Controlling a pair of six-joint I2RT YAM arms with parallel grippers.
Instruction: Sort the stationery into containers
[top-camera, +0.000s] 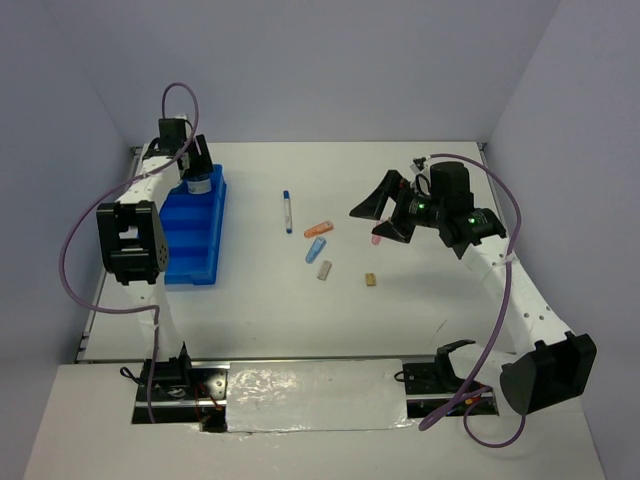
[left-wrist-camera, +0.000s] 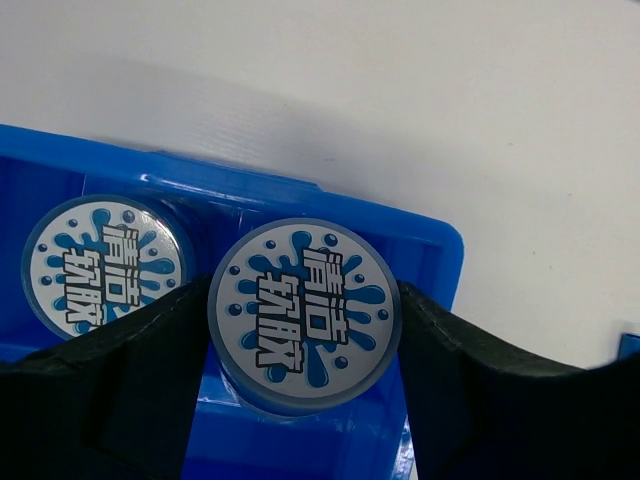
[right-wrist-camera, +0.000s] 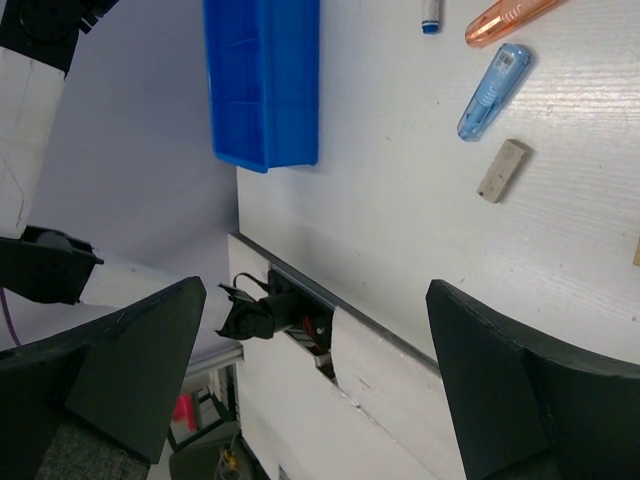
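My left gripper is shut on a white-lidded round tub (left-wrist-camera: 303, 305) at a corner of the blue container (top-camera: 214, 250); a matching tub (left-wrist-camera: 100, 262) sits beside it inside. On the table lie a marker (top-camera: 287, 212), an orange item (top-camera: 318, 229), a blue item (top-camera: 316, 250), a grey eraser-like block (top-camera: 324, 270), a small tan block (top-camera: 370, 279) and a pink item (top-camera: 376, 239), partly hidden by the right arm. My right gripper (top-camera: 380, 213) hangs open above the right half of the table, empty.
Grey walls enclose the back and sides. The white table (top-camera: 280, 320) has free room along its front and around the scattered items. The left arm covers part of the container.
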